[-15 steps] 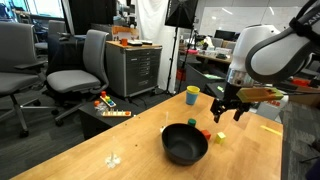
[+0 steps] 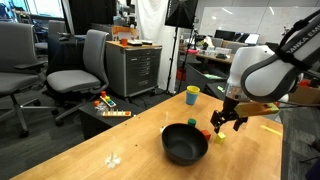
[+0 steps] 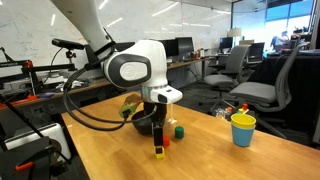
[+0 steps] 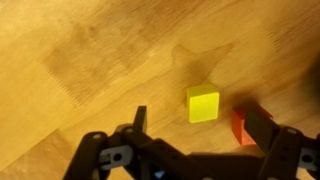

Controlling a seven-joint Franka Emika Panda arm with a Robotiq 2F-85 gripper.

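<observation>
A small yellow block (image 4: pixel 202 104) lies on the wooden table, between and a little ahead of the fingertips in the wrist view. Above it hangs my gripper, open and empty, its fingers apart on either side. Just right of the yellow block is a red block (image 4: pixel 243 128), partly covered by the right finger (image 4: pixel 260 129). In exterior view 1 the yellow block (image 2: pixel 221 139) sits below the gripper (image 2: pixel 226 121), with the red block (image 2: pixel 206 134) to its left. Exterior view 2 has the gripper over the yellow block (image 3: pixel 160 153) too.
A black bowl (image 2: pixel 185 144) stands left of the blocks, near a green object (image 2: pixel 192 123). Farther back are a blue and yellow bucket (image 3: pixel 243 129) and several coloured items (image 2: pixel 104 101). The table's left part is mostly clear.
My gripper has come down toward the yellow block and stays open. The blocks and the bowl have not moved.
</observation>
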